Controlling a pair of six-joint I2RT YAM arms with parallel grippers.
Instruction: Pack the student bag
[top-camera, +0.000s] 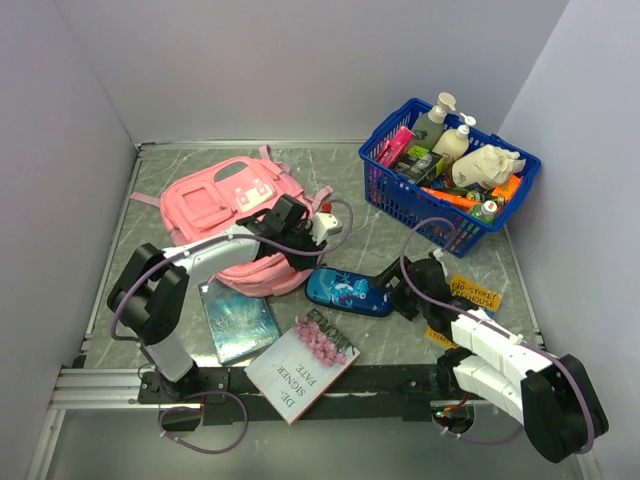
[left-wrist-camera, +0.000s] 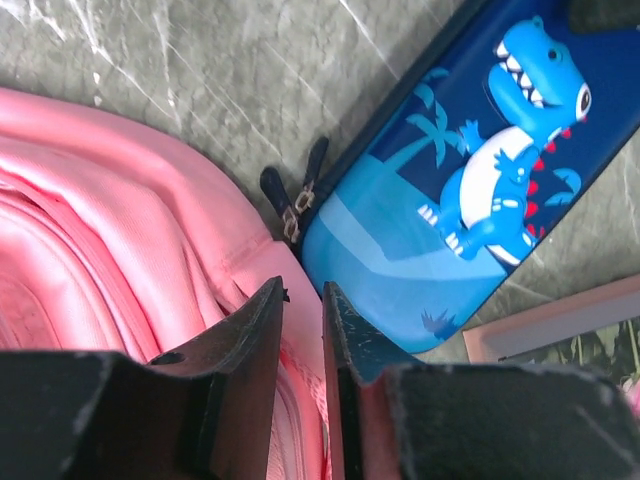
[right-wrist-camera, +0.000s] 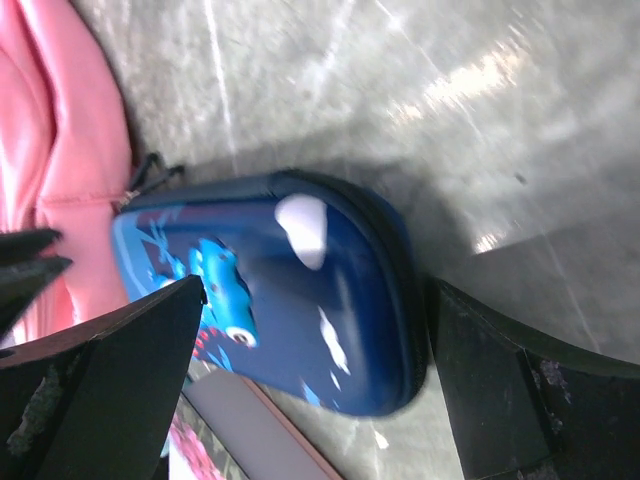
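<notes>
The pink student bag lies on its back panel at the left of the grey surface, its front bulging toward the books. My left gripper is nearly shut above the edge of the bag's pink fabric, which shows between its fingers. Right beside the bag is a blue pencil case with a dinosaur print, its zipper pulls touching the pink cloth. Around the case's right end my right gripper stands open, one finger on each side. The bag's opening is partly hidden by the left arm in the top view.
A grey-white book with pink flowers and a teal book lie at the front. A yellow-and-blue book sits partly under the right arm. A full blue basket stands at the back right.
</notes>
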